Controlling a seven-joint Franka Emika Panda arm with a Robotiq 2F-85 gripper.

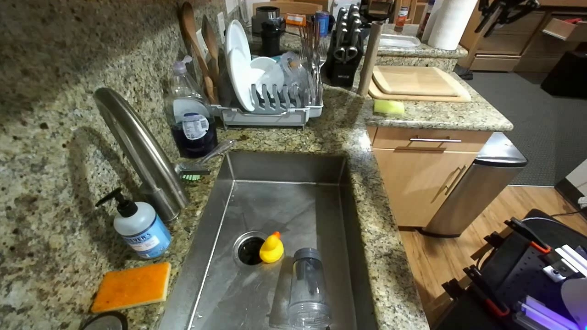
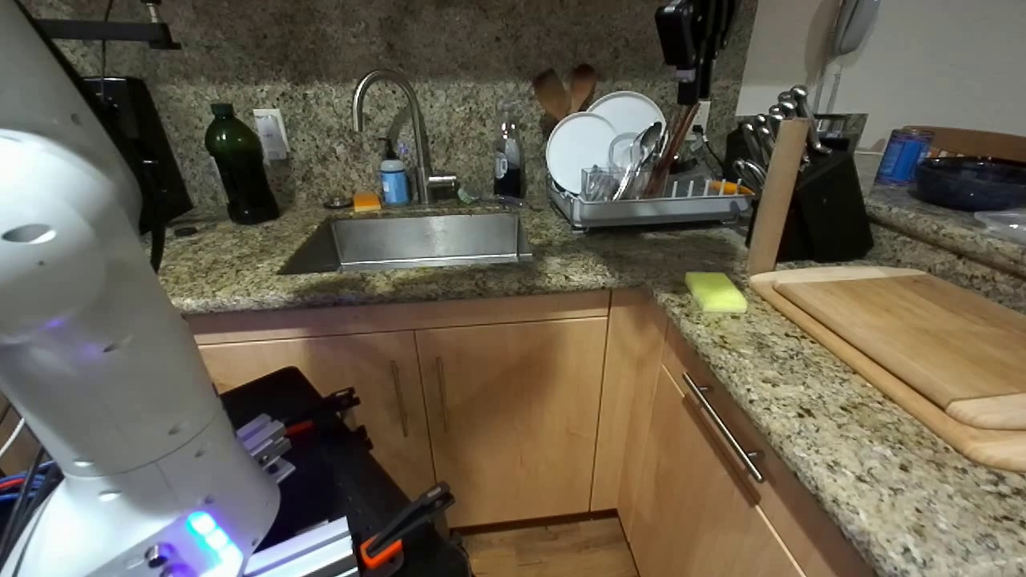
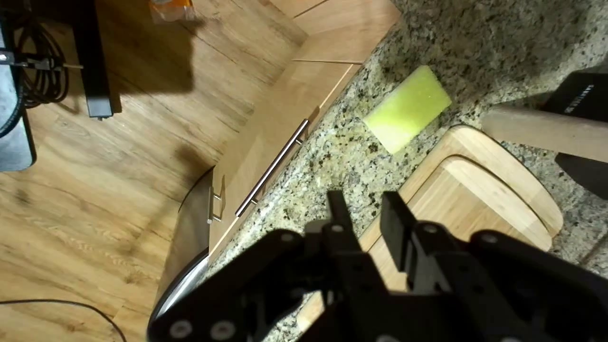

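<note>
My gripper stands open in the wrist view, its two black fingers apart with nothing between them. Below them lie the granite counter and the wooden cutting boards (image 3: 467,199). In exterior view 1 the gripper shows only partly, at the top right. An orange and clear package (image 3: 171,9) appears against the wood floor at the top edge of the wrist view, cut off by the frame and well away from the fingers. Whether it rests on the floor cannot be told.
A yellow-green sponge (image 3: 407,108) lies on the counter beside the boards. The knife block (image 1: 345,52) and an upright wooden post (image 1: 369,60) stand close by. A steel bin (image 1: 476,187) is below the counter's end. The sink (image 1: 275,209) holds a yellow duck (image 1: 272,250) and a clear bottle (image 1: 308,288).
</note>
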